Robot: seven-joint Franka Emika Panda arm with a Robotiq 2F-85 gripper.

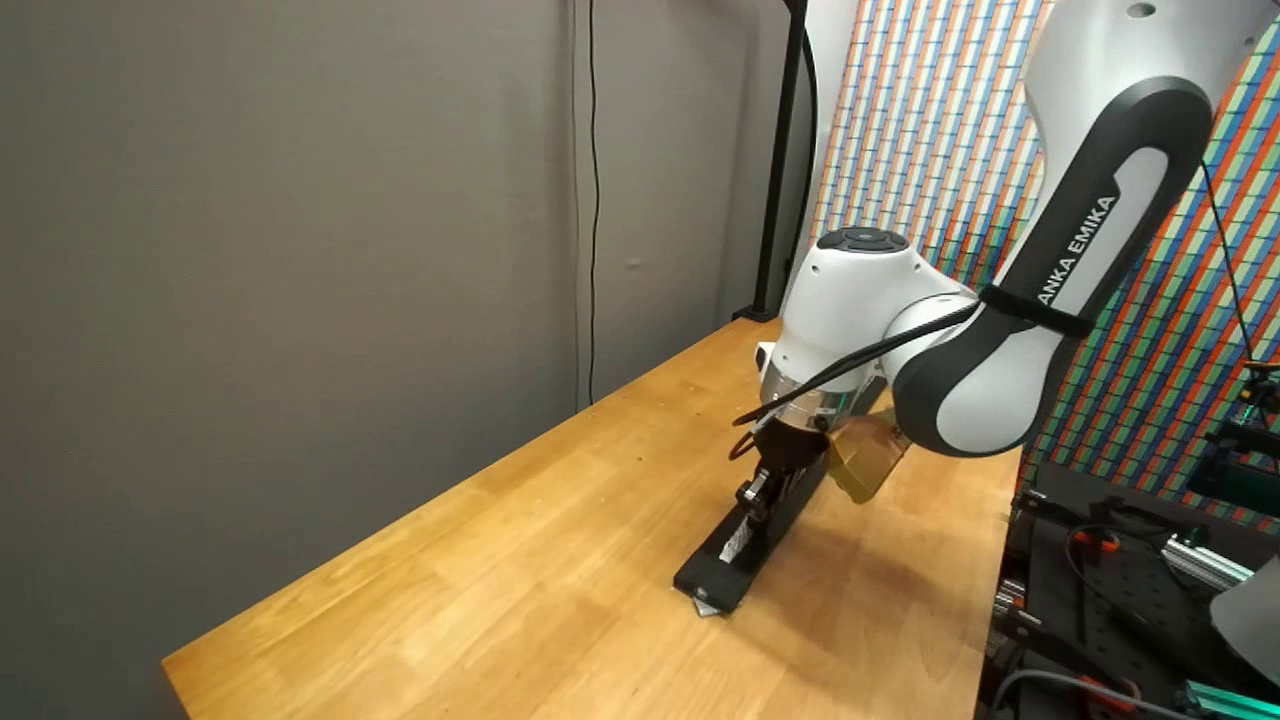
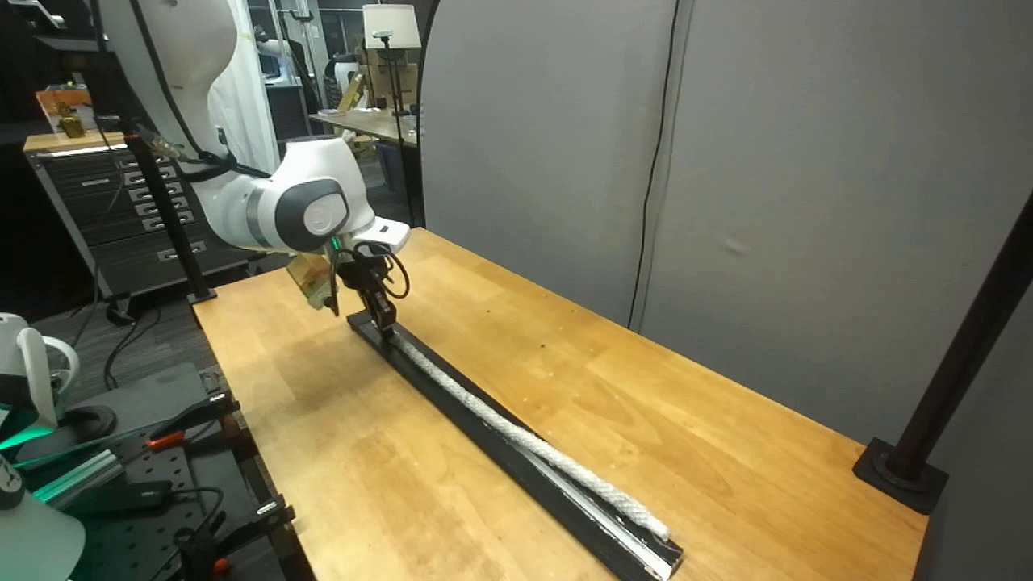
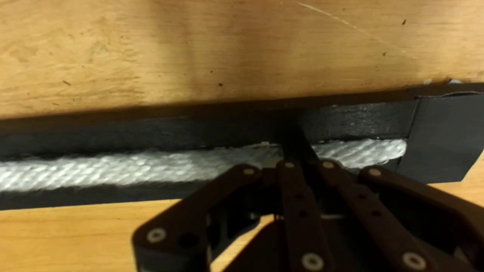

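A white braided rope (image 2: 530,442) runs lengthwise along a long black channel (image 2: 455,411) on the wooden table. Its near stretch in exterior view 2 lies beside a bare, shiny strip of the channel's groove. In the wrist view the rope (image 3: 113,169) sits within the black channel (image 3: 217,124), its end just short of the flat black end piece. My gripper is shut, fingers close together and pointing down over the rope near this end. The tips reach down to the rope or very close to it; whether they pinch any of it is hidden.
The wooden table (image 1: 504,540) is clear on both sides of the channel. A black post (image 2: 925,397) stands on the table's right in exterior view 2. Tools and clamps lie on a dark cart (image 2: 174,474) alongside the table.
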